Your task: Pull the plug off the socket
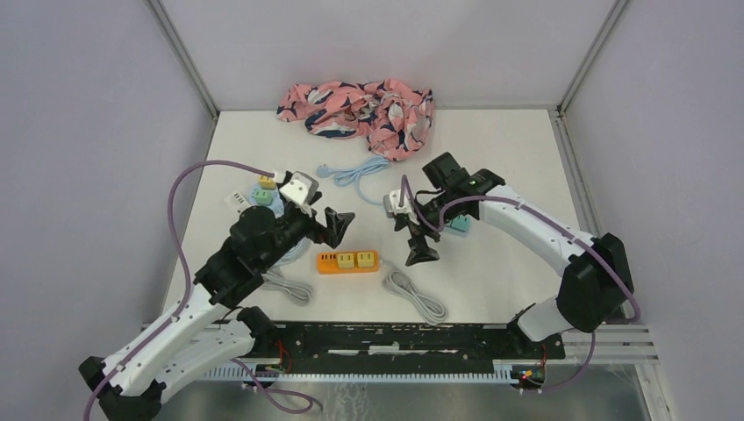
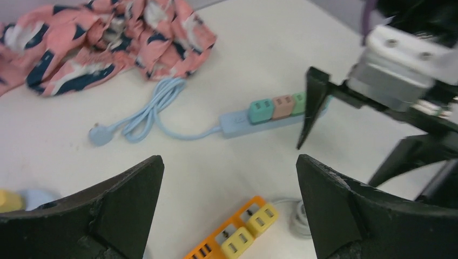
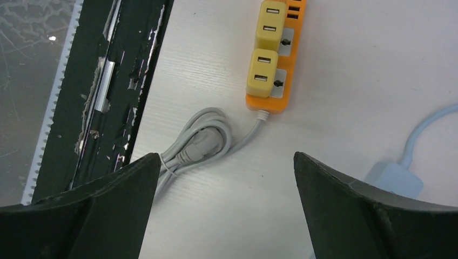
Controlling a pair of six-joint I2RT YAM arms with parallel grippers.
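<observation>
An orange socket strip [image 1: 327,263] lies at the table's front middle, with two yellow plugs [image 3: 270,25] seated side by side in it. My left gripper [image 1: 342,230] hangs open just behind and above the strip, nothing between its fingers. To the strip's right and above the table, my right gripper [image 1: 419,242] is also open and empty; its wrist view shows the strip ahead of it. A light blue strip [image 2: 236,125] bears a teal plug [image 2: 261,111], a brown plug [image 2: 282,107] and a green plug; the right arm covers much of it from above.
Coiled grey cable [image 1: 417,298] lies at the orange strip's right, another grey coil [image 1: 289,287] at its left. Crumpled pink cloth [image 1: 399,118] fills the back middle. A round blue socket with plugs [image 1: 263,196] and a white strip [image 1: 237,202] stand left. The table's right side is clear.
</observation>
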